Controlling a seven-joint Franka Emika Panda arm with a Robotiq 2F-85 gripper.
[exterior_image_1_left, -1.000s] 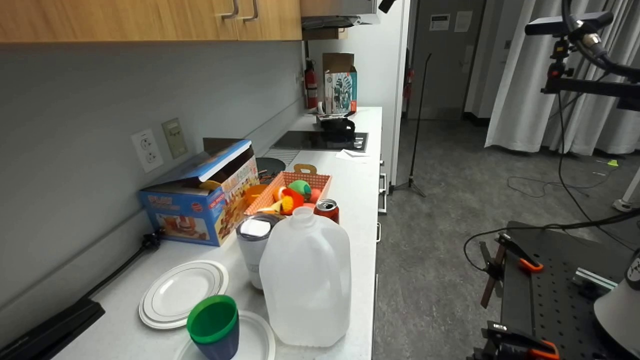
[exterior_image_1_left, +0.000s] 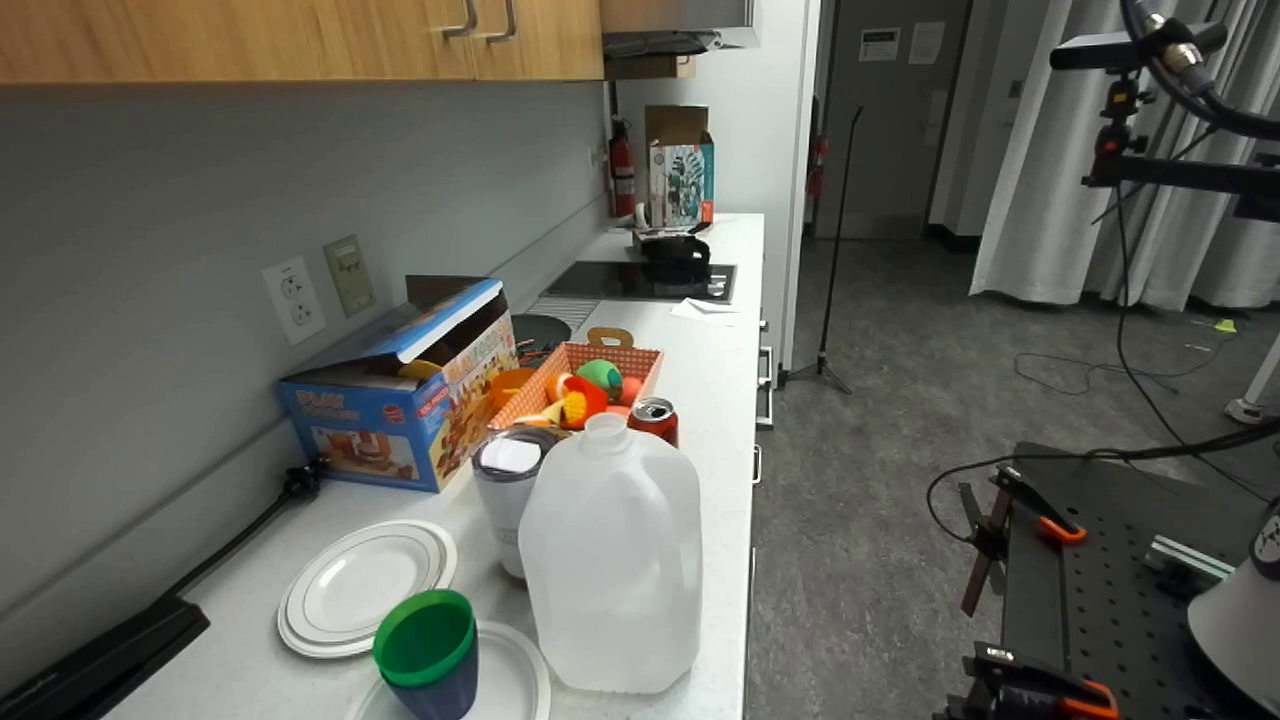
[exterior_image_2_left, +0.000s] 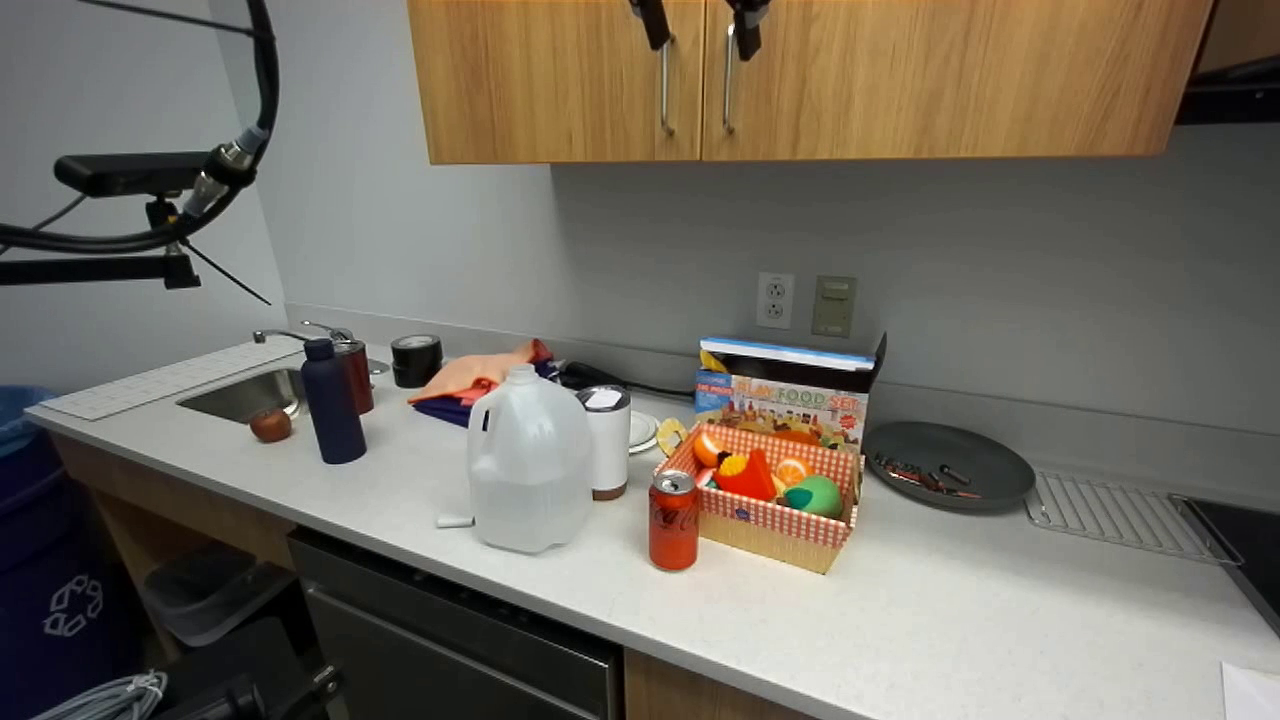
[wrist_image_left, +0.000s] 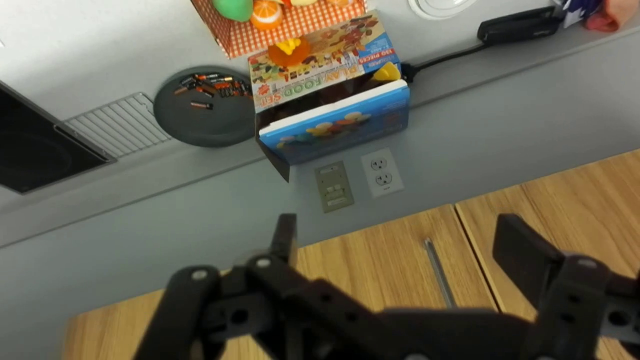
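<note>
My gripper is open, its two dark fingers wide apart with nothing between them. In the wrist view it faces the wooden cabinet doors (wrist_image_left: 384, 264), and a metal handle (wrist_image_left: 439, 273) shows between the fingers. Exterior view 2 catches only the fingertips of the gripper (exterior_image_2_left: 699, 36) at the top edge, in front of the two cabinet handles (exterior_image_2_left: 665, 90). How far the fingers are from the doors I cannot tell. The gripper is out of sight in exterior view 1, where the cabinet handles (exterior_image_1_left: 510, 22) show at the top. Both visible doors look closed.
On the counter below stand a milk jug (exterior_image_2_left: 528, 468), a red can (exterior_image_2_left: 673, 528), a checked basket (exterior_image_2_left: 768, 540) of play food, a play-food box (exterior_image_2_left: 792, 402) and a dark pan (exterior_image_2_left: 990, 468). Counter space at the front right is clear.
The counter objects stand where they were.
</note>
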